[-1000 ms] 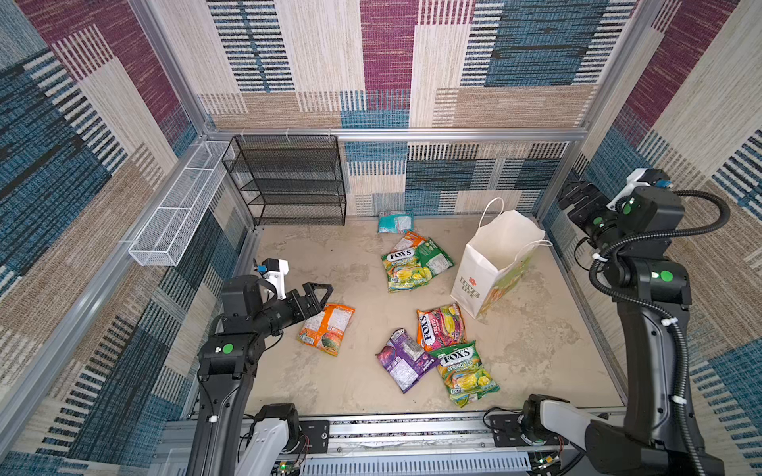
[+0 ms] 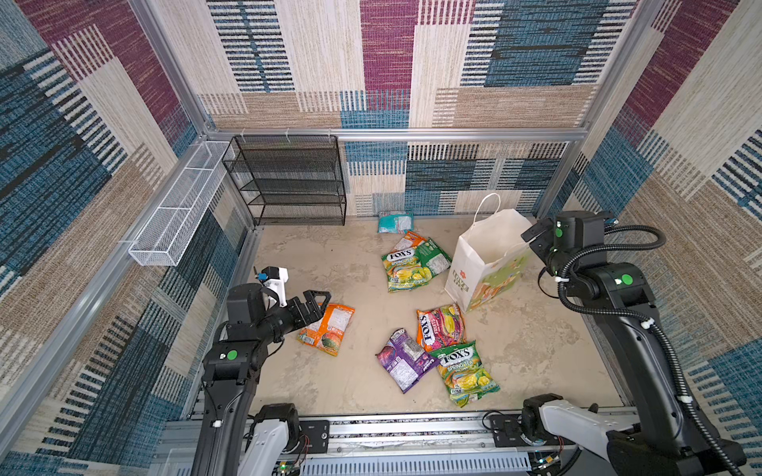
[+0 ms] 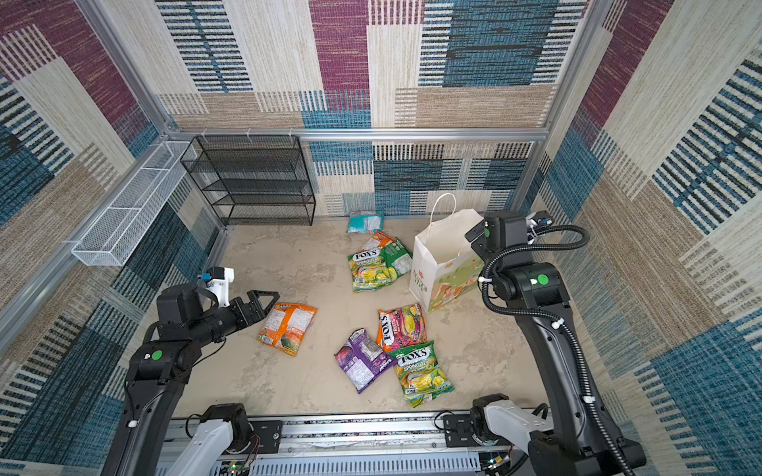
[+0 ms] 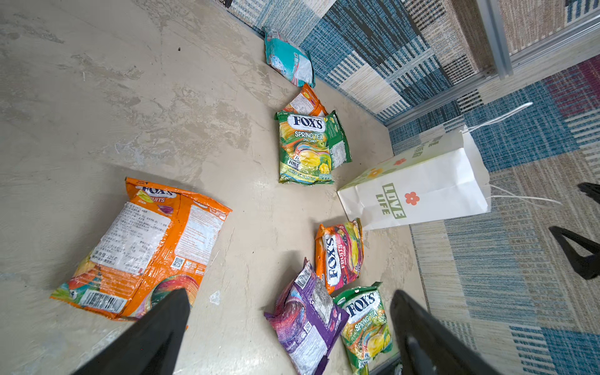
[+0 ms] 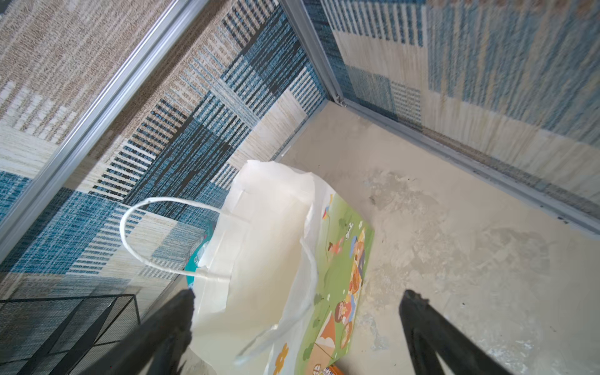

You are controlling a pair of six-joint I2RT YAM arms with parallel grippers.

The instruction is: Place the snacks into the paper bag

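Note:
The white paper bag [image 2: 474,273] stands upright at the back right, its mouth open upward; no snack shows in the part of its inside [image 5: 265,268] that I see. Beside and above it is my right gripper [image 2: 530,234], open with nothing between its fingers. At the left, an orange snack bag [image 4: 181,250] lies flat, and my open left gripper [image 2: 327,300] hovers over it, empty. A purple snack bag [image 2: 403,361], a pink-orange Fox's bag [image 2: 441,327] and a green Fox's bag [image 2: 464,374] lie together at the front middle.
By the back wall lie a teal packet [image 2: 395,222] and a yellow-green Fox's bag [image 2: 406,269] among other packs. A black wire shelf [image 2: 289,186] stands back left; a white wire basket [image 2: 178,208] hangs on the left. The centre-left table is bare.
My right arm has swung left from the right wall toward the paper bag. The bag has shifted slightly left. My left arm has barely moved.

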